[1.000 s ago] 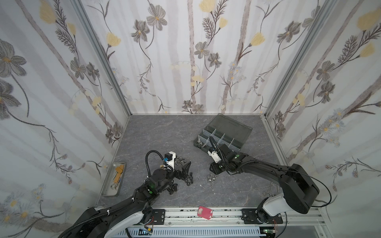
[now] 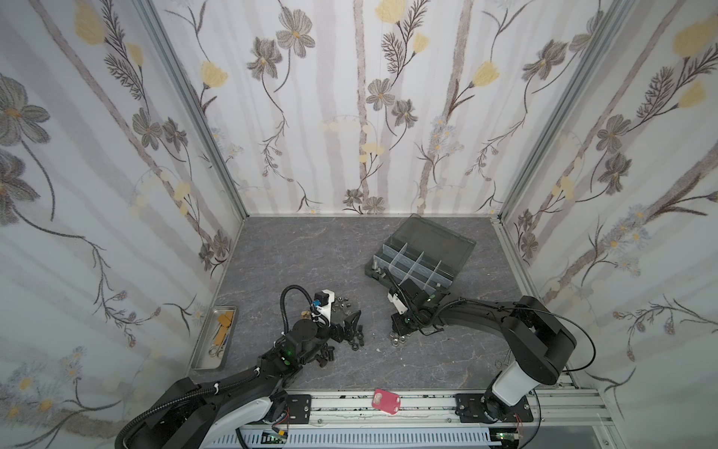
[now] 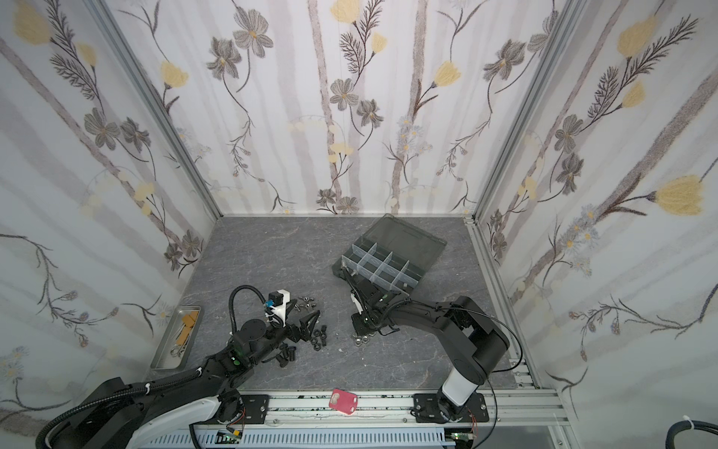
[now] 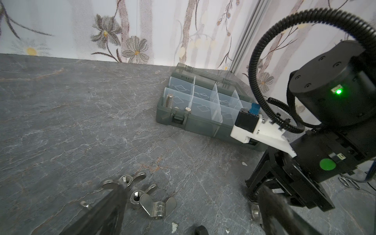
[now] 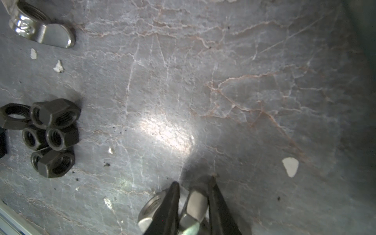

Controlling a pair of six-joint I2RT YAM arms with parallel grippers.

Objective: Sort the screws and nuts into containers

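Observation:
Between the narrow fingertips of my right gripper stands a silver nut point(image 5: 197, 205), low over the table; whether they press on it cannot be told. A second silver nut point(image 5: 150, 209) lies just left of them. My left gripper is open, its blurred fingers wide apart, with silver wing nuts point(image 4: 158, 209) on the table beyond and nothing held. Dark hex nuts point(image 5: 60, 113) form a cluster at the left of the right wrist view. The grey divided box point(image 4: 188, 127) is open; a threaded screw point(image 4: 169, 101) stands in its near left compartment.
A metal tray point(image 2: 209, 361) with orange pieces and tools sits at the far left. Dark bolts or nuts point(image 2: 324, 356) lie under the left arm. A pink plate point(image 2: 386, 401) rests on the front rail. The table's back left is clear.
My right gripper has moved slightly left and down onto the silver nuts, its arm swinging inward. The left gripper has shifted slightly to the right. The box has not moved.

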